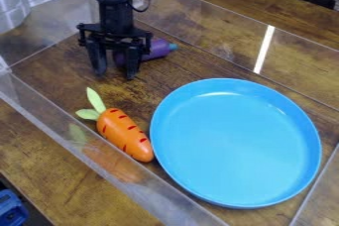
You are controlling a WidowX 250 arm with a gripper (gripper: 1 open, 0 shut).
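My black gripper (pixel 114 54) hangs at the upper left, low over the wooden table, directly beside a purple toy eggplant (pixel 155 52) that lies partly behind it. The fingers are dark, and whether they hold anything is hard to make out. An orange toy carrot (pixel 122 131) with red marks and pale green leaves lies at the lower left. A large blue plate (pixel 236 143) fills the lower right.
Clear plastic walls edge the wooden table (pixel 225 42) at the left and bottom. The upper right of the table is bare. A blue object (pixel 8 210) sits outside at the bottom left corner.
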